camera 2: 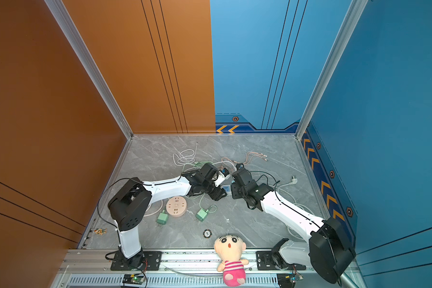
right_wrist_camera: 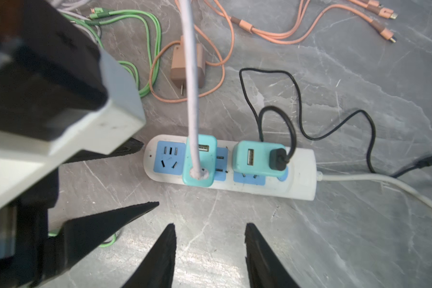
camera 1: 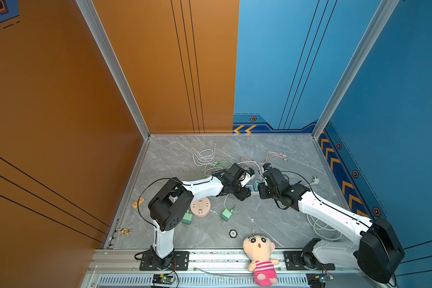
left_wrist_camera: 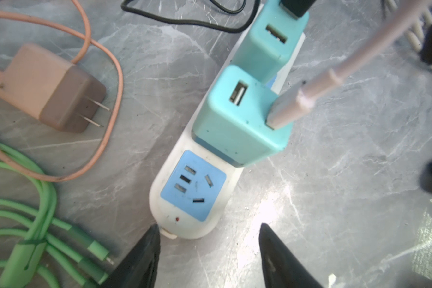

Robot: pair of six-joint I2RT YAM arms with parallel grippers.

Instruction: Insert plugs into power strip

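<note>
In the right wrist view the white power strip [right_wrist_camera: 297, 177] lies crosswise with two teal charger plugs seated on it. One teal charger [right_wrist_camera: 205, 144] carries a thick white cable [right_wrist_camera: 192, 86], and the other [right_wrist_camera: 244, 157] has a black cable plugged in. The blue socket at the strip's left end [right_wrist_camera: 169, 157] is empty. My left gripper stands open near that end, nothing between its fingers. Open and empty too, my right gripper hovers in front of the strip. An orange plug [left_wrist_camera: 48, 88] rests on the table behind the strip, prongs bare.
Green cables [left_wrist_camera: 33, 211] lie near the strip's left end. A round pink socket block [camera 1: 200, 207] and two green plugs [camera 1: 227, 214] [camera 1: 187, 218] sit toward the front left. A doll [camera 1: 259, 254] rests at the front edge. Front right tabletop is mostly clear.
</note>
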